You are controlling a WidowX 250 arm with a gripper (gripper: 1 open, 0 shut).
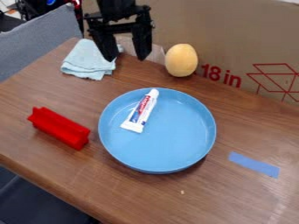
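My black gripper (122, 45) is high at the top centre of the camera view, open, above the back of the table near a folded light-blue cloth (86, 63). A white toothpaste tube (138, 114) lies tilted on the left part of a blue plate (173, 143). A red object (59, 128) lies on the wood at the lower left, apart from the plate. A pale yellow egg-shaped object (181, 60) stands at the back, right of the gripper.
A cardboard panel (260, 48) marked "18 in" runs along the back. A strip of blue tape (253, 164) is at the right. The table's front-left edge drops to a dark area. The right part of the table is clear.
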